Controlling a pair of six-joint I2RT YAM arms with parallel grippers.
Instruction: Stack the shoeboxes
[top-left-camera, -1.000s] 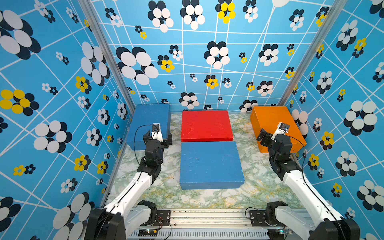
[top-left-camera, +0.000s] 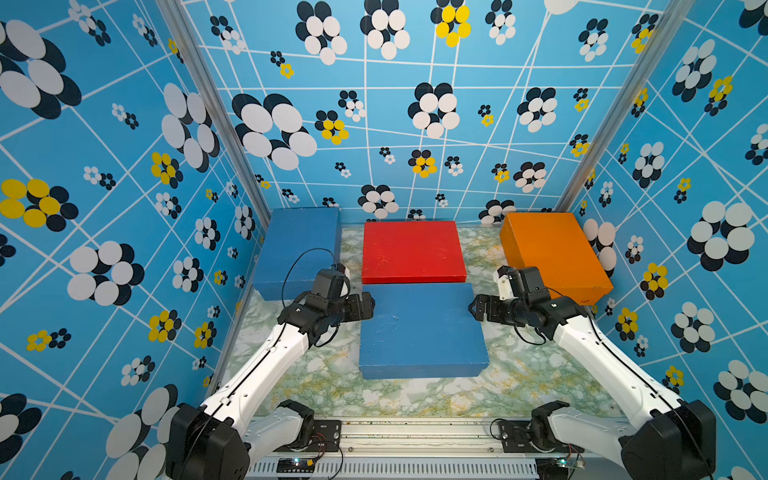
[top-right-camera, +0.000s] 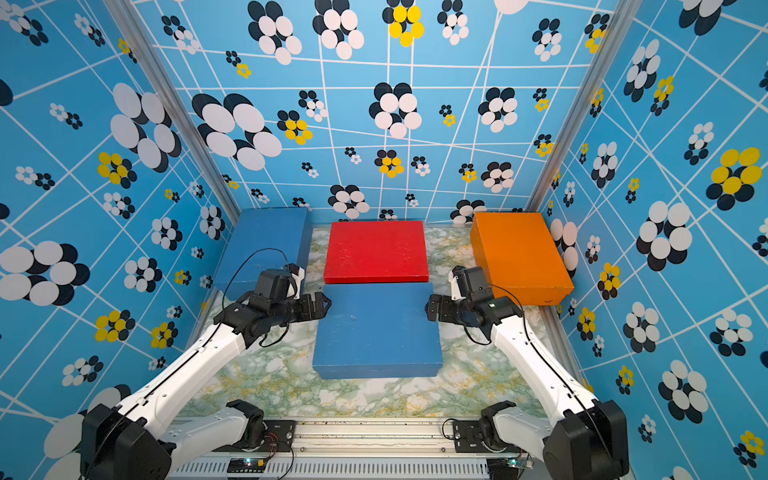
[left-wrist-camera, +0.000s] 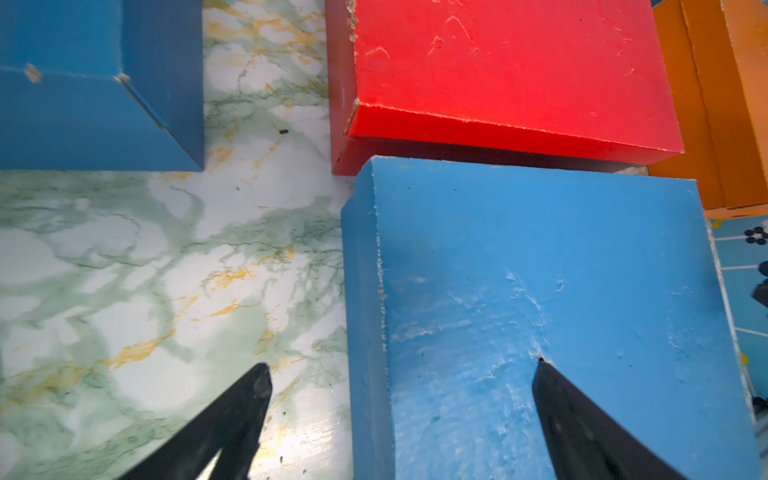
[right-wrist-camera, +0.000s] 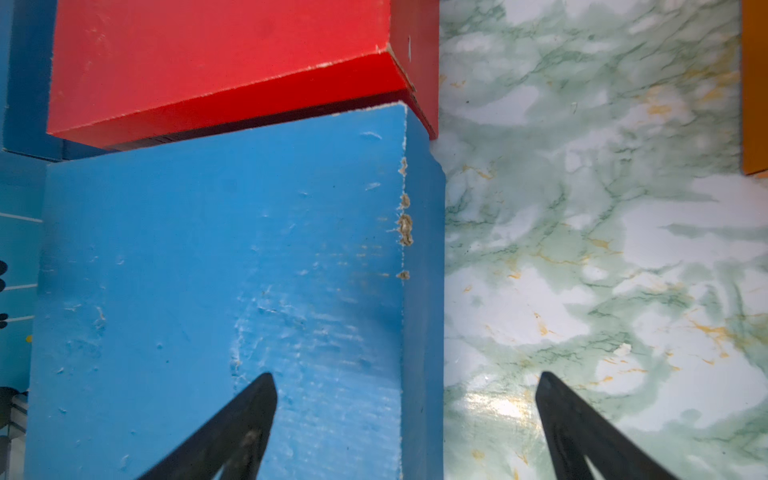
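A blue shoebox (top-left-camera: 422, 326) lies flat at the front middle of the table, with a red shoebox (top-left-camera: 413, 249) right behind it. At the back left is another blue shoebox (top-left-camera: 299, 244); an orange shoebox (top-left-camera: 554, 244) sits at the back right. My left gripper is open above the front blue box's left edge, one finger (left-wrist-camera: 580, 424) over the lid and the other over the marble. Across from it, my right gripper is open above the right edge, its fingers likewise on either side of it. Neither holds anything.
Bare marble (top-left-camera: 416, 394) runs along the front, with a metal rail (top-left-camera: 416, 429) beyond it. Narrow strips of marble separate the red box from its left and right neighbours. Patterned walls enclose the sides and back.
Both arms have swung inward, and their grippers now point at each other across the front blue box. Earlier they stood farther out, beside the rear blue and orange boxes. The boxes have not moved.
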